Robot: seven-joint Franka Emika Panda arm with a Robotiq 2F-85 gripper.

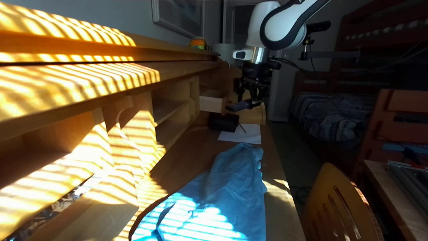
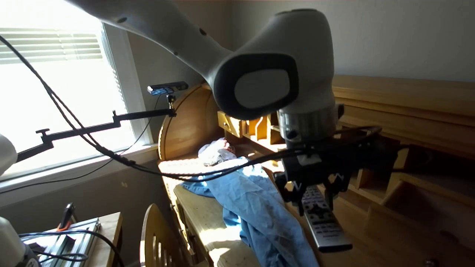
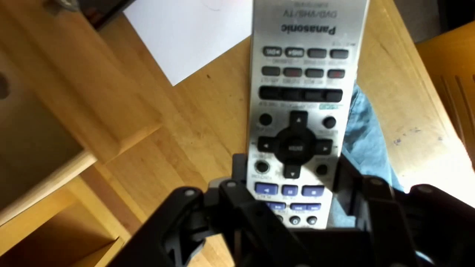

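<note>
A silver Panasonic remote control (image 3: 296,106) with dark buttons is pinched across its width by my gripper, one finger along each long side. In exterior view 1 the remote (image 1: 239,105) is up in the air over the far part of the desk, and the gripper (image 1: 250,100) points downward around it. Exterior view 2 shows the remote (image 2: 324,222) sticking out below the gripper (image 2: 314,195), its near end tilted toward that camera. Crumpled blue cloth (image 1: 232,184) covers much of the desktop, closer to exterior view 1 than the remote.
A white paper sheet (image 1: 244,134) lies on the desk beside a black box-like object (image 1: 223,122). Wooden cubbyholes (image 1: 172,108) line the desk's back, with a pale open drawer (image 1: 211,103) at the far end. A chair (image 1: 341,205) stands at the front edge.
</note>
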